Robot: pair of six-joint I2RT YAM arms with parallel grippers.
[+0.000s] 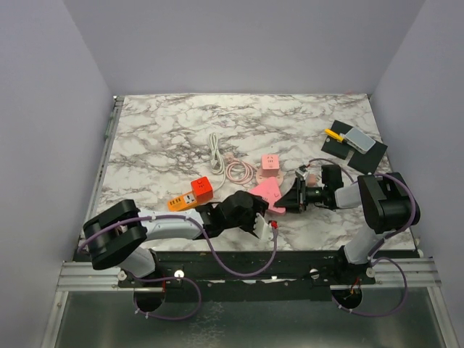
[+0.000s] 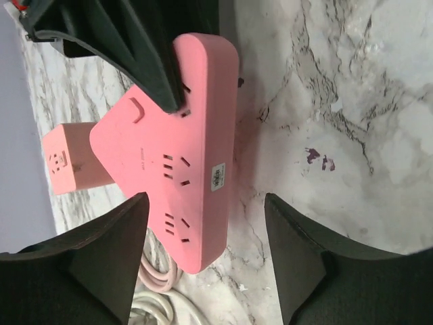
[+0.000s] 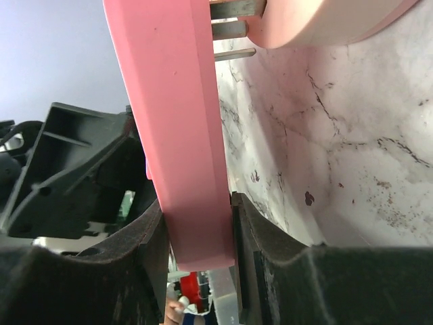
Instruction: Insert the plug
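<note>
A pink power strip [image 1: 268, 191] stands between the arms, its slotted face [image 2: 169, 169] toward my left gripper. My right gripper has one finger on either side of the strip. How firmly they close on it I cannot tell. A dark finger [image 2: 152, 68] of it lies over the slotted face in the left wrist view. My left gripper is part open, with empty space between its fingertips and the strip just beyond. Behind the strip sits a pink plug block [image 1: 270, 165]; metal prongs [image 3: 233, 29] stick out of the strip's rear side toward it, and their tips are in view.
Pink and white cords [image 1: 239, 172] lie coiled behind the left arm. An orange-red block [image 1: 202, 189] and an orange one [image 1: 182, 202] are by that arm. A black pad with a grey box [image 1: 359, 140] is at the far right. The back left corner of the table is clear.
</note>
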